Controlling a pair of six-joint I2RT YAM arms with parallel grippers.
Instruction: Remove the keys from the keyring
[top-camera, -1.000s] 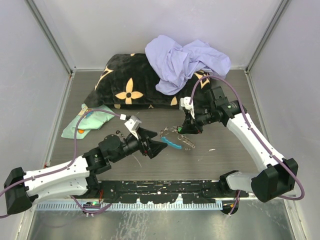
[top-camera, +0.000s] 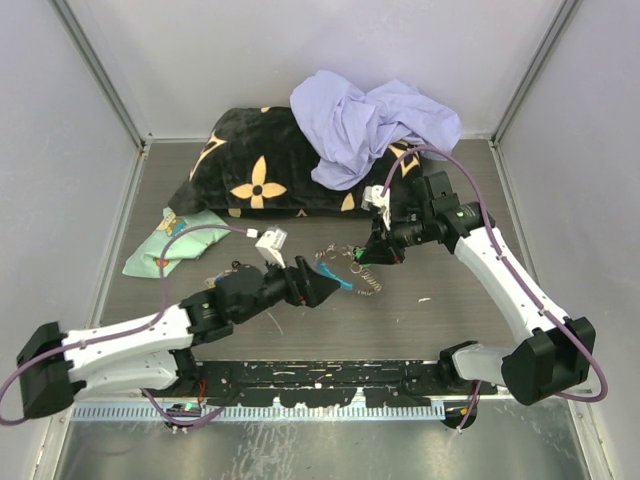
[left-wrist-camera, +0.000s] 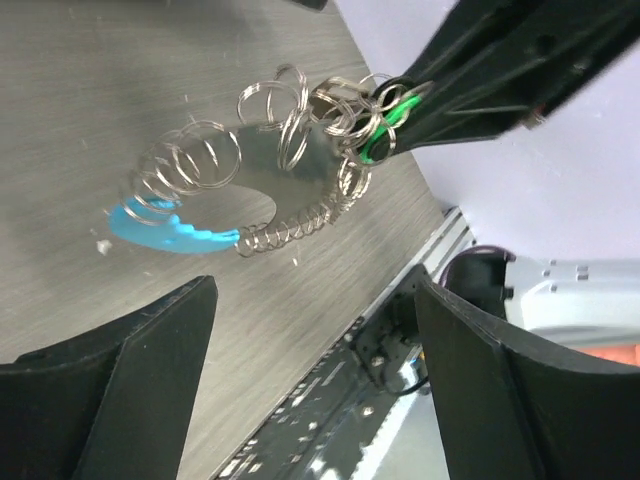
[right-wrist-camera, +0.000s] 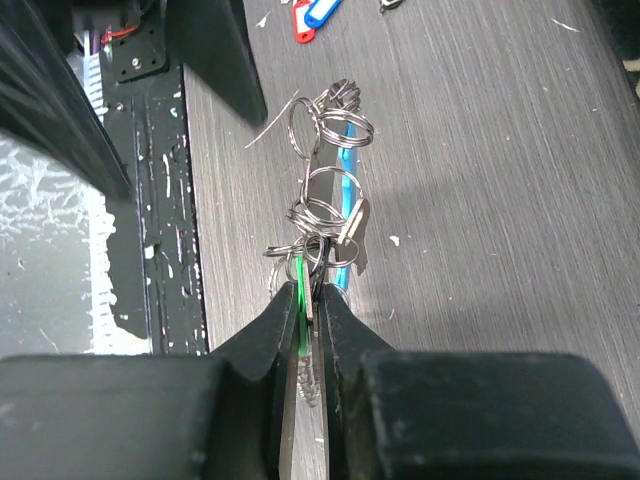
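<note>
A bunch of linked silver rings and wire coils, the keyring, hangs just above the table with a bright blue strip joined to it. My right gripper is shut on its green piece; this also shows in the left wrist view as the green piece at the dark fingertips. On the left side, my left gripper stands open, its fingers wide apart, empty, and clear of the coils. No key can be made out clearly among the rings.
Red and blue tags lie on the table beyond the keyring. A black flowered cushion and a lavender cloth fill the back; a green cloth is at left. Bare table lies front right.
The left gripper has moved a little right. The right arm stays nearly still with the keyring.
</note>
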